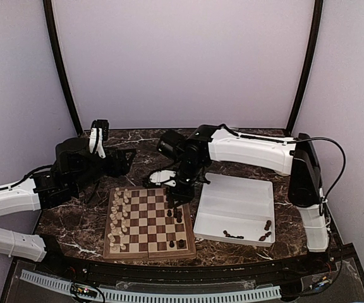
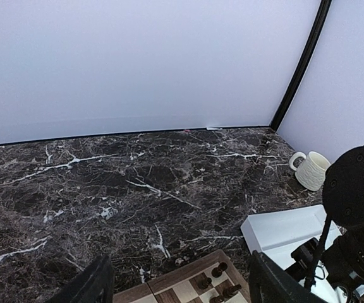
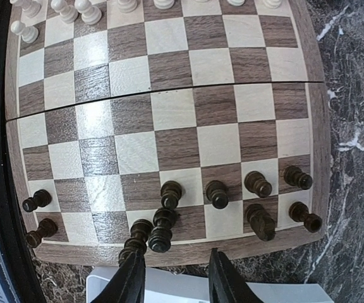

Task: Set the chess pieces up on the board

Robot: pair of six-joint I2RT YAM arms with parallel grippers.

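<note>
The chessboard (image 1: 147, 228) lies on the table, with several light pieces (image 1: 120, 222) along its left side. Several dark pieces (image 3: 217, 194) stand on its right half, some in the outermost row and others one row in. Two of them, a dark piece (image 3: 161, 231) and a taller dark piece (image 3: 135, 242), stand close together near the board's edge. My right gripper is open above that edge, nothing between its fingers. Off the board's far left corner, my left gripper (image 1: 130, 162) hangs open and empty; its fingers (image 2: 100, 278) flank the bottom of the left wrist view.
Right of the board sits a white tray (image 1: 232, 205), holding several dark pieces (image 1: 232, 235) near its front and right side. A white mug (image 2: 311, 170) stands beyond the tray. Bare marble table (image 2: 93, 189) lies behind the board.
</note>
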